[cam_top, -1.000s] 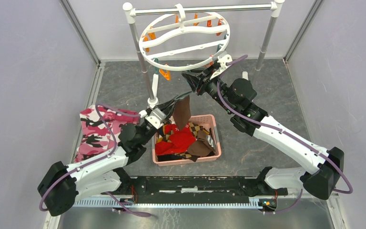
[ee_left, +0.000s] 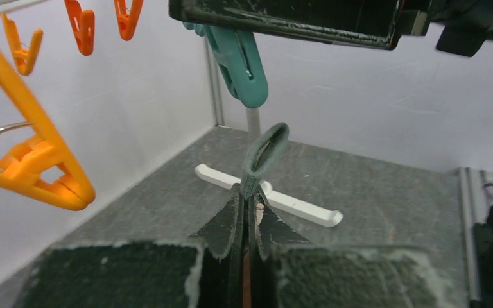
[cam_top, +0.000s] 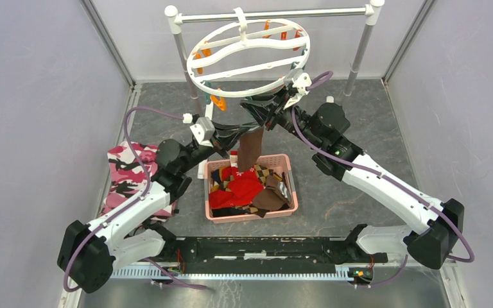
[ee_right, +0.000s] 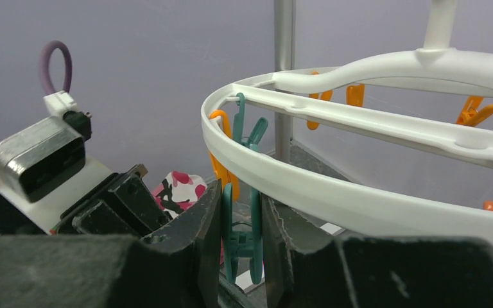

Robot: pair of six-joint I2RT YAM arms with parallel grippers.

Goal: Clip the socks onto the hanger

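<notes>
A white round hanger (cam_top: 248, 64) with orange and teal clips hangs from the rail. My right gripper is shut on a teal clip (ee_right: 242, 240) under the hanger's ring. My left gripper is shut on a sock (cam_top: 250, 151), brown below with a grey-green cuff (ee_left: 263, 154), which stands up from the fingertips just beneath a teal clip (ee_left: 244, 74). An orange clip (ee_left: 58, 173) hangs close by on the left.
A pink basket (cam_top: 285, 212) of socks sits below the hanger. A camouflage cloth (cam_top: 128, 179) lies on the left. The floor at the right is clear.
My left arm has risen and turned, bringing the held sock slightly toward the right gripper. The right gripper has shifted slightly left, still at the hanger.
</notes>
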